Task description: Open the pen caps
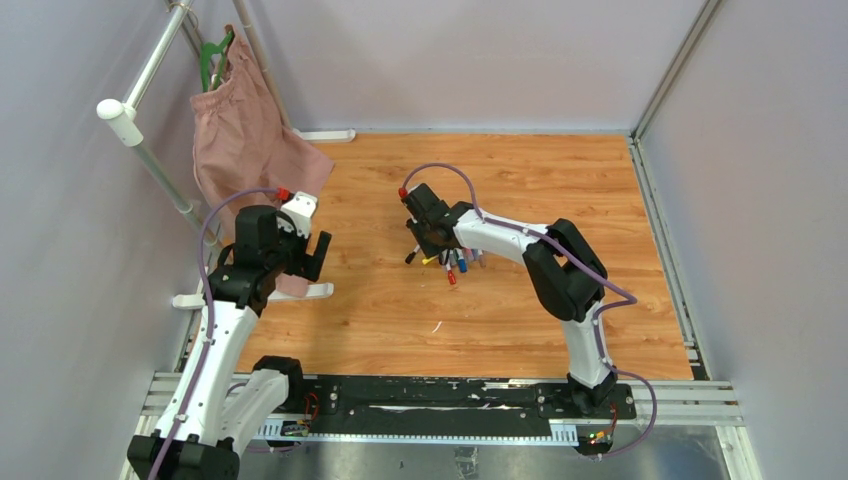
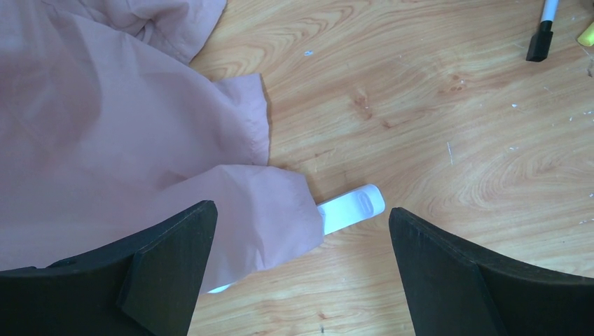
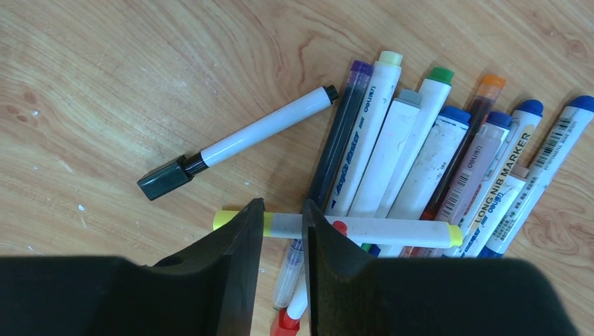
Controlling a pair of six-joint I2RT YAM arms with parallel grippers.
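Note:
In the right wrist view, several capped markers and pens lie close together, among them a white marker with a green end [image 3: 420, 129]. Across their lower ends rests a white marker with yellow ends [image 3: 392, 229]. My right gripper is part open over it, the pale band near its left yellow end showing between the fingertips. A white marker with a black cap [image 3: 165, 178] lies apart on the left. Near the pink cloth [image 2: 133, 140], my left gripper stands open, with no pen between its fingers.
The pink cloth hangs from a white rack [image 1: 145, 70] on the left, its lower edge reaching the wooden table [image 1: 560, 175]. A white rack foot [image 2: 354, 209] pokes out beneath. Bare wood lies around the pens.

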